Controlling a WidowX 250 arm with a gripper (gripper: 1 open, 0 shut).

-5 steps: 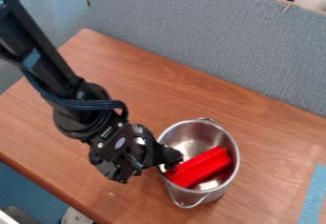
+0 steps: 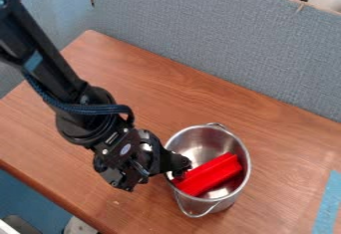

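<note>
A steel pot with a wire handle stands on the wooden table, toward the lower right of the camera view. A red elongated object lies inside it, tilted along the pot's front right. My black gripper reaches in at the pot's left rim, its tip beside the left end of the red object. The gripper is open; its fingertips are small and dark in this view, and whether they touch the red object I cannot tell.
The wooden table is clear behind the pot. A grey padded wall runs along the back. A strip of blue tape lies at the right, and the table's front edge is at lower left.
</note>
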